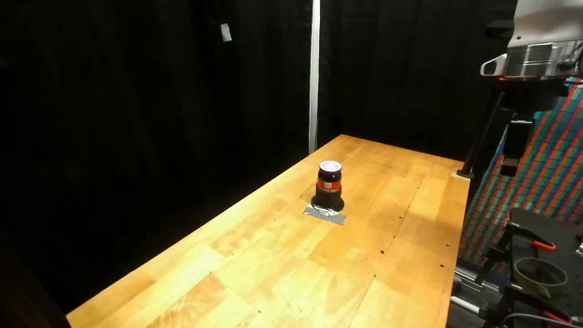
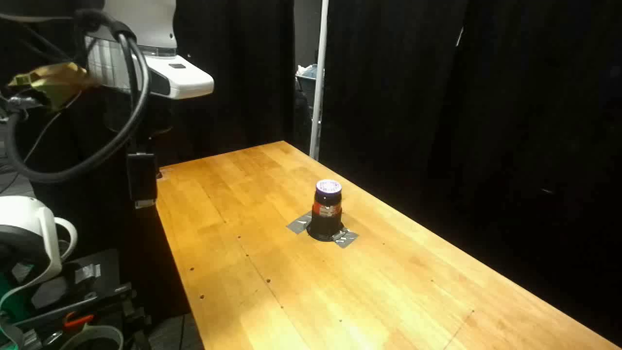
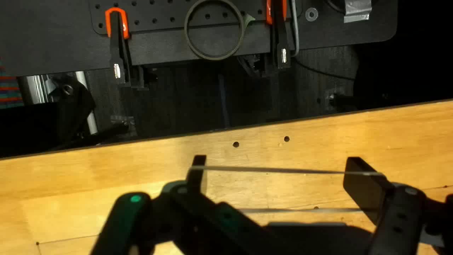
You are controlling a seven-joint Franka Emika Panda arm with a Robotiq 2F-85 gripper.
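A dark jar with a pale lid (image 1: 330, 166) stands upright in a black holder (image 1: 328, 201), fixed to the wooden table (image 1: 273, 262) with grey tape. In the second exterior view the same jar (image 2: 328, 197) sits near the middle of the table. My gripper is open, its fingers wide apart in the wrist view. A thin band (image 3: 271, 170) is stretched around both fingers, its two strands crossing the gap. In the first exterior view the gripper (image 1: 513, 150) hangs at the table's right edge, well away from the jar, which the wrist view does not show.
Beyond the table edge, a black base plate (image 3: 63, 42) carries two orange-handled clamps (image 3: 118, 23). A roll-like ring (image 3: 215, 29) lies on it between them. Black curtains surround the far sides. Apart from the jar and holder, the tabletop looks clear.
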